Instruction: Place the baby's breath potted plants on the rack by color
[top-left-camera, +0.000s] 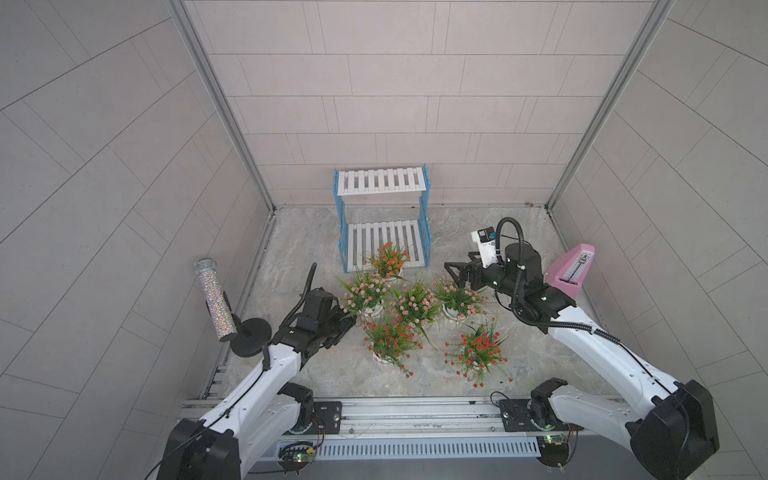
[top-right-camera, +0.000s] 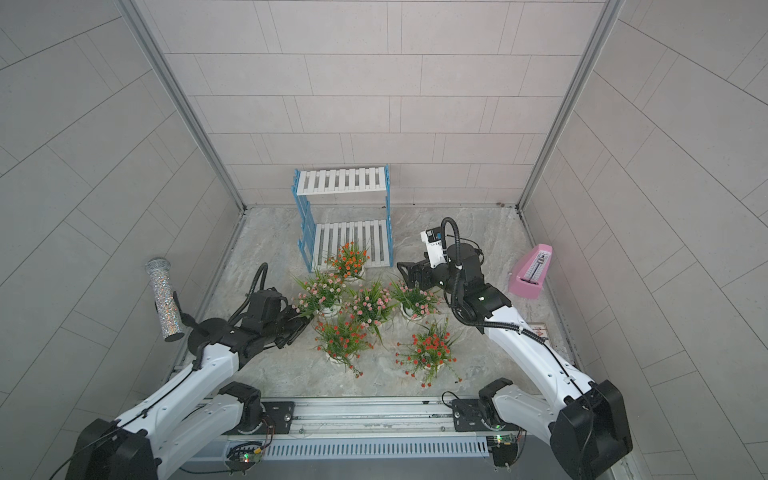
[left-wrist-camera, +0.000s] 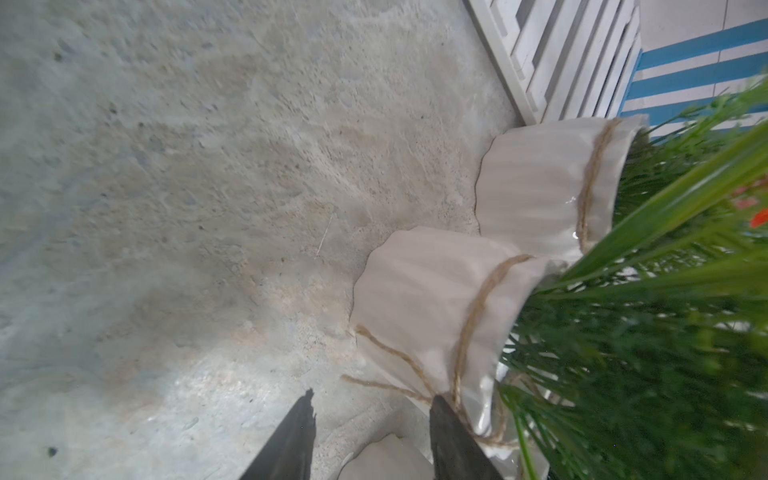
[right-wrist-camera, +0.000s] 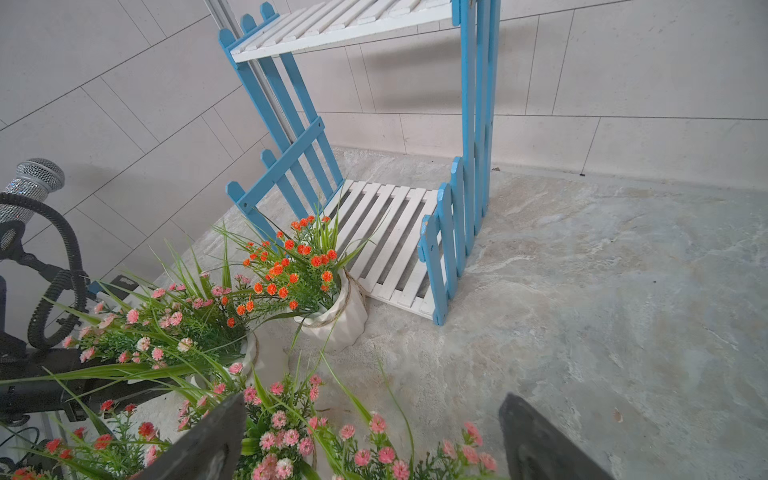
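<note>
Several potted baby's breath plants, orange-red (top-left-camera: 388, 257) and pink (top-left-camera: 416, 308), stand clustered on the floor before a blue-and-white two-tier rack (top-left-camera: 380, 180), both shelves bare. My left gripper is low at the cluster's left, part open, its fingertips beside wrapped white pots (left-wrist-camera: 424, 304) with twine, holding nothing visible. On the right, my right gripper hangs open over pink flowers, facing the rack, with no pot between its fingers.
A microphone stand (top-left-camera: 249, 336) is at the far left; a pink metronome (top-left-camera: 569, 268) sits by the right wall. The floor right of the rack is clear.
</note>
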